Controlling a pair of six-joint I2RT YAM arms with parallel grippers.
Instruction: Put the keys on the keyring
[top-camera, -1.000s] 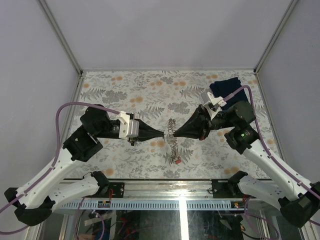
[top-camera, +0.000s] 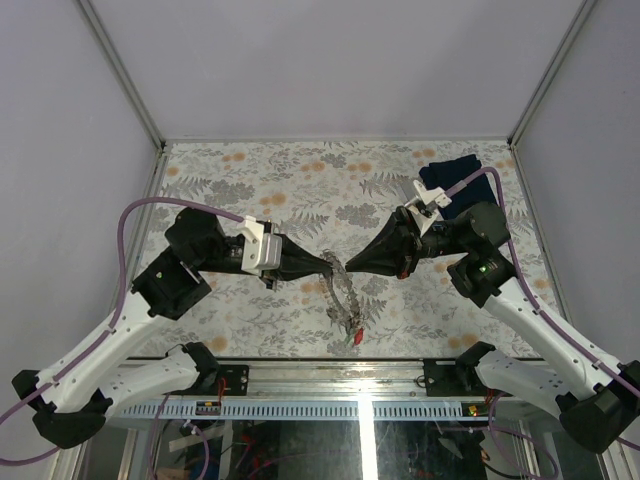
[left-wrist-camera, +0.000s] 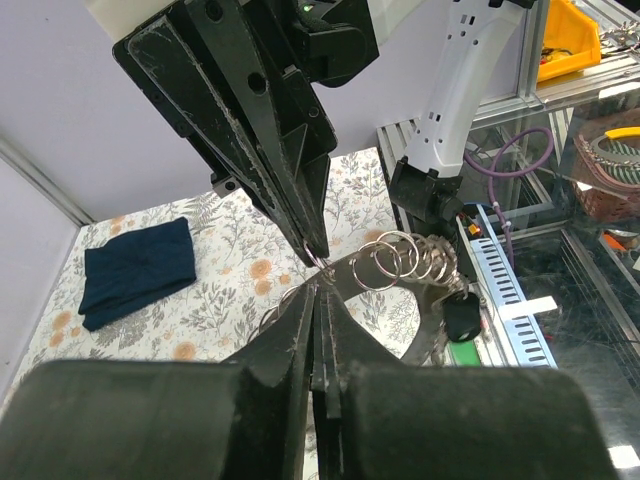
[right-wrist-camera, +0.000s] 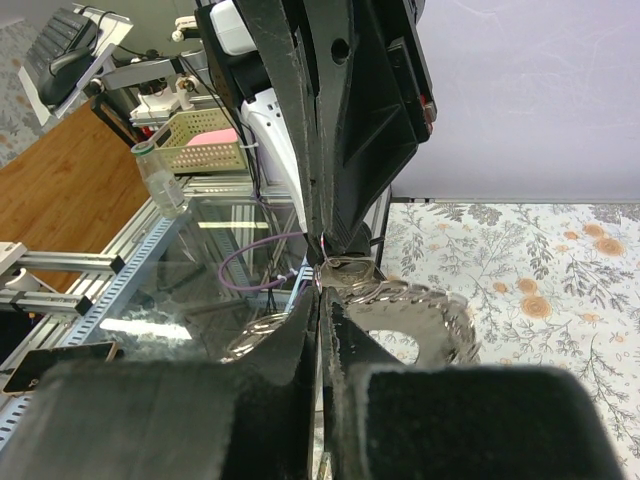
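Observation:
My left gripper (top-camera: 330, 268) and right gripper (top-camera: 347, 268) meet nearly tip to tip over the middle of the table. Between them hangs the keyring (top-camera: 351, 312), a chain-like metal strand with a red end. In the left wrist view, coiled rings (left-wrist-camera: 399, 258) trail off to the right, and a thin metal ring sits at the right gripper's fingertips (left-wrist-camera: 316, 245). Both fingers are shut. A flat shiny metal piece (right-wrist-camera: 347, 271) shows just under the left fingertips in the right wrist view. Whether it is a key, and whether the left fingers pinch it, is unclear.
A folded dark blue cloth (top-camera: 455, 180) lies at the back right of the flowered table. The table is otherwise clear. A metal rail (top-camera: 300, 372) runs along the front edge.
The left gripper has moved slightly right, closing the gap to the right gripper. The hanging strand now spreads into a narrow loop. The right arm has barely moved.

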